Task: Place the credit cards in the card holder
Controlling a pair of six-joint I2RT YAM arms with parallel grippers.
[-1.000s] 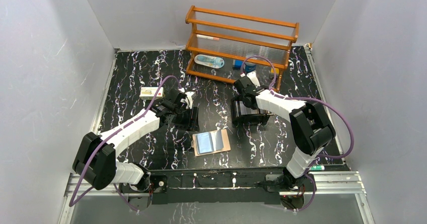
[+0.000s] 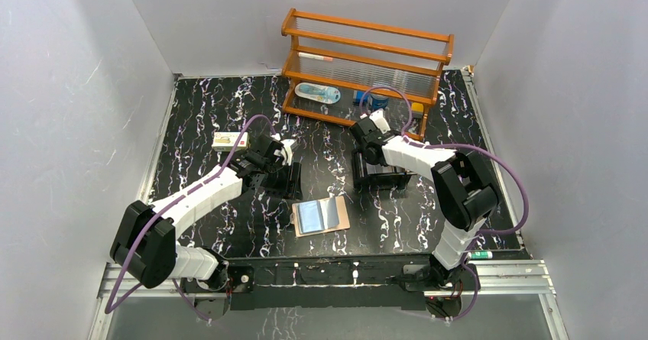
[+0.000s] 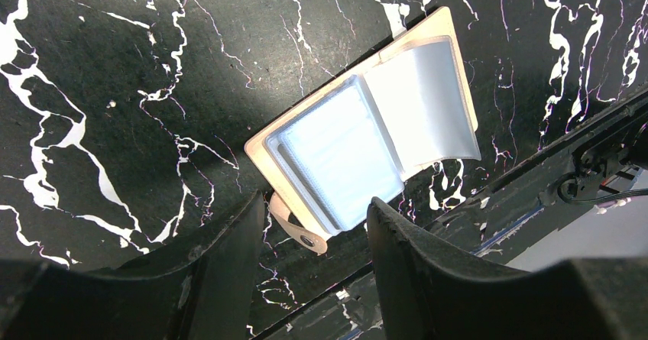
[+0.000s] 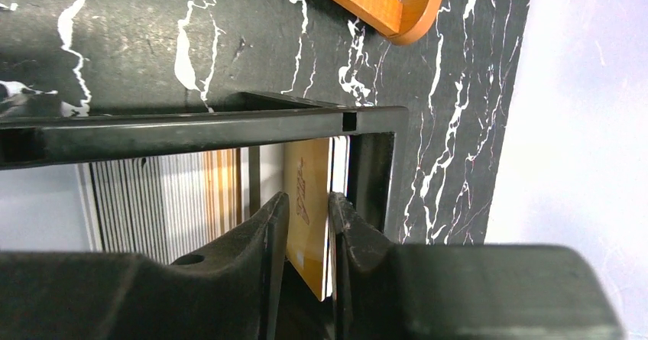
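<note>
The card holder (image 3: 340, 157) lies unfolded on the dark marbled table, its clear sleeves facing up and a tan strap with a snap sticking out. Above it my left gripper is open and empty. In the right wrist view a black box (image 4: 367, 118) holds a row of books or cards. A tan card (image 4: 307, 202) with white edges beside it stands at its end. My right gripper reaches into the box with its fingers parted around the tan card. The right finger touches or overlaps the white edges; the left finger touches or overlaps the tan card's left edge.
An orange wooden rack (image 2: 367, 65) stands behind the black box, with a clear blue-tinted package (image 2: 318, 92) on its lower shelf. A small white box (image 2: 229, 140) lies at the left. Table between the card holder and the rack is free.
The right arm has shifted slightly left over the black box. My left arm and the card holder have stayed put.
</note>
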